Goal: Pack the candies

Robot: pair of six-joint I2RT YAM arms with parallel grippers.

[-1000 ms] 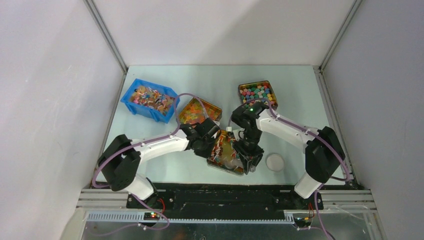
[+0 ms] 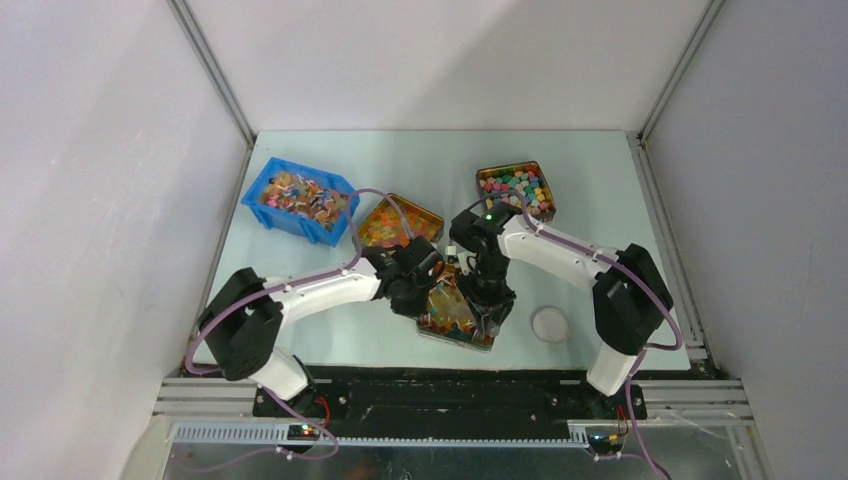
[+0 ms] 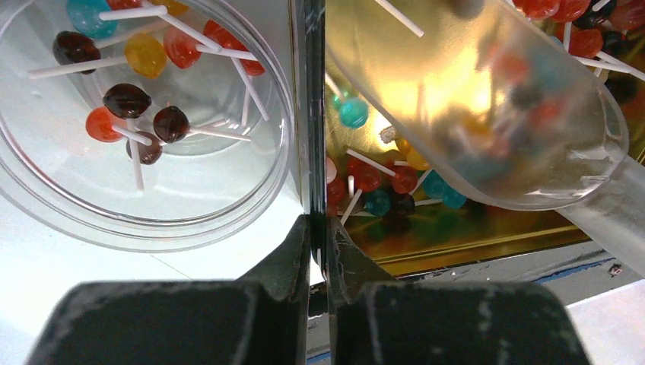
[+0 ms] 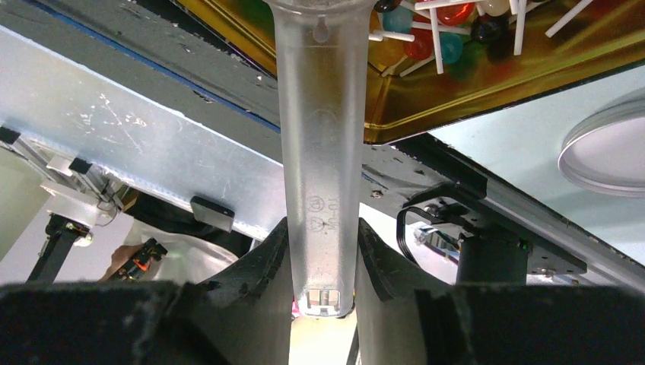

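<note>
A gold tin of lollipops sits at front centre under both grippers. My left gripper is shut on the tin's rim; left of it stands a clear tub with lollipops inside. My right gripper is shut on the handle of a clear plastic scoop, whose bowl, seen in the left wrist view, is over the tin with lollipops visible in or through it.
A blue basket of wrapped candies, an orange-filled tin and a tin of colourful sweets stand behind. A round lid lies at right, with clear table around it.
The right arm and scoop have shifted leftward over the tin from about a second ago. The tin has shifted slightly right; the left arm has moved slightly with it.
</note>
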